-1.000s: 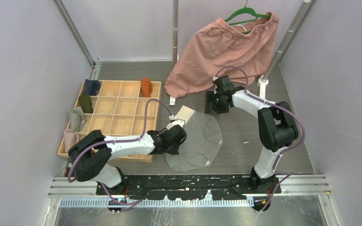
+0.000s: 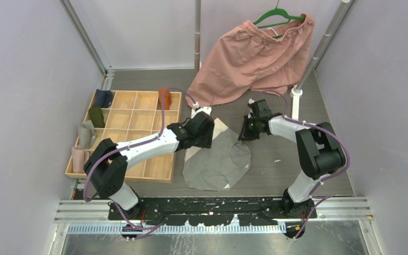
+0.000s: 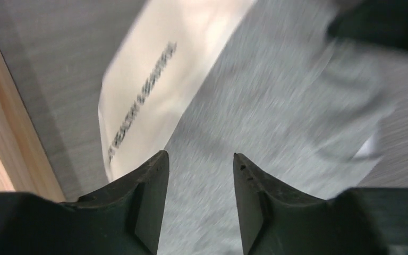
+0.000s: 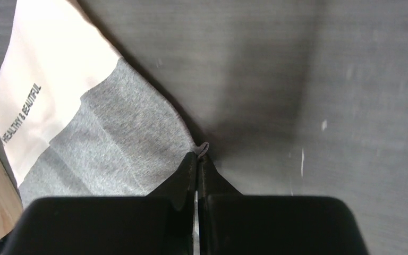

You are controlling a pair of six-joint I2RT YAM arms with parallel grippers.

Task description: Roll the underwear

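Note:
Grey underwear (image 2: 215, 164) with a cream printed waistband (image 3: 138, 85) lies flat on the dark floor, right of the wooden box. My left gripper hangs open above the waistband side with nothing between its fingers; in the left wrist view the cloth below is blurred. My right gripper is shut on the underwear's right edge, a small fold of grey fabric showing at its fingertips.
The compartment box (image 2: 143, 175) on the left holds several rolled cloths along its edges. Pink garment (image 2: 244, 64) hangs on a green hanger at the back. The floor at the right is largely clear.
My left gripper has moved up toward the back of the underwear. My right gripper has moved down and right and has taken hold of the cloth's edge.

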